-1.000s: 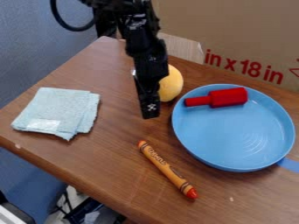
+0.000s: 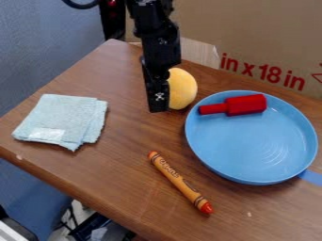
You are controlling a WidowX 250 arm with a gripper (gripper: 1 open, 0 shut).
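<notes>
My black gripper [image 2: 157, 94] hangs over the wooden table, just left of a yellow round object [image 2: 183, 90] that is partly behind it; whether the fingers are open or shut is hard to make out. A red rolling-pin-like object [image 2: 242, 105] lies on a blue plate [image 2: 251, 152] at the right. An orange crayon-shaped object [image 2: 176, 178] lies in front, and a folded pale blue cloth [image 2: 63, 120] lies at the left.
A cardboard box [image 2: 265, 47] stands along the back. The table's left edge drops away beside the cloth. Bare table [image 2: 113, 188] lies between cloth and crayon and at the back left.
My gripper has moved slightly up and to the left since about a second ago. The objects on the table have not visibly moved.
</notes>
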